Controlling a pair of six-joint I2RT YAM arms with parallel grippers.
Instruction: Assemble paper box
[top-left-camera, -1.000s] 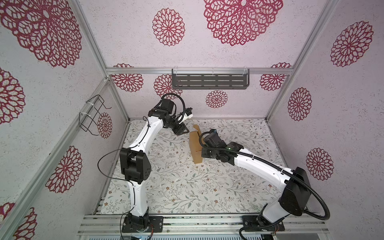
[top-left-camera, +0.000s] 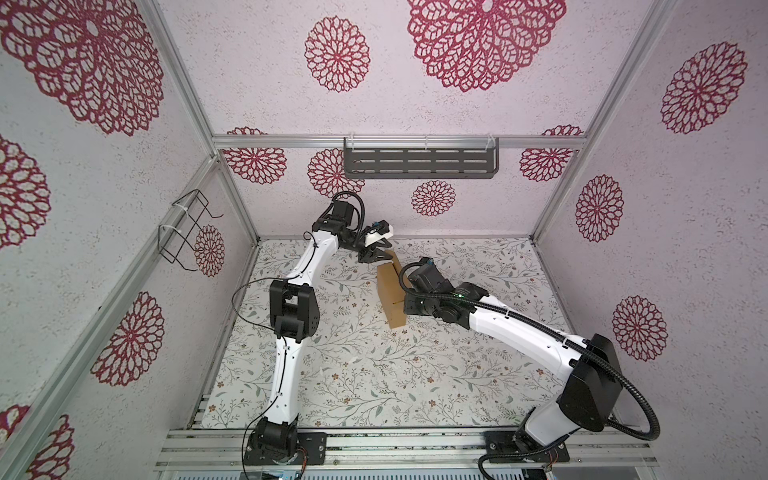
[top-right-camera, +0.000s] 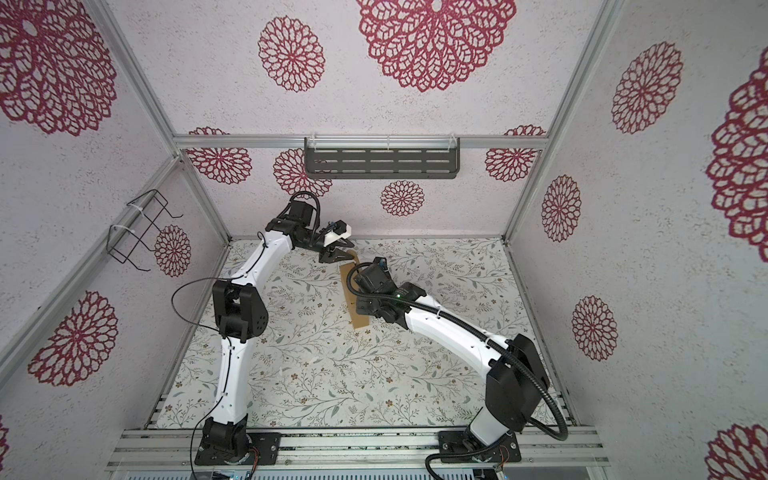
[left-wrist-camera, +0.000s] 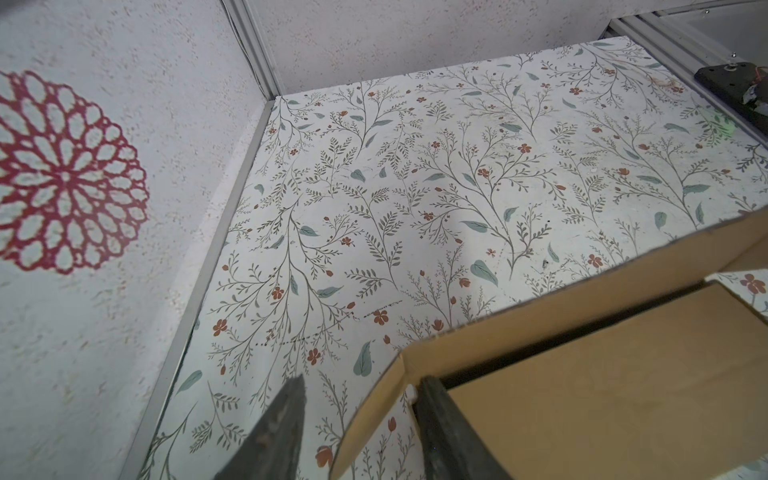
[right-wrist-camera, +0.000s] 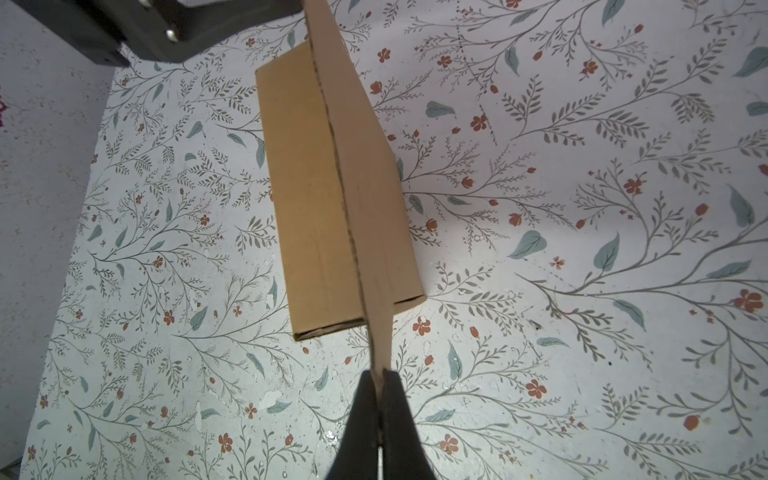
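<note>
A brown cardboard box stands mid-table, with a long lid flap raised along one side. At its far end, my left gripper is open. In the left wrist view, the flap's bent end tab rises between its spread fingers, apart from the left one; contact with the right one is unclear. At the near end, my right gripper is shut on the flap's thin edge. The top views hide its fingertips behind the arm. A dark slit runs between flap and box panel in the left wrist view.
A grey slotted shelf hangs on the back wall. A wire rack is fixed at the left. The floral tabletop is bare around the box.
My left arm has swung to the right, bringing its gripper from beside the box to the far end of the flap. The right arm and the box look almost unchanged.
</note>
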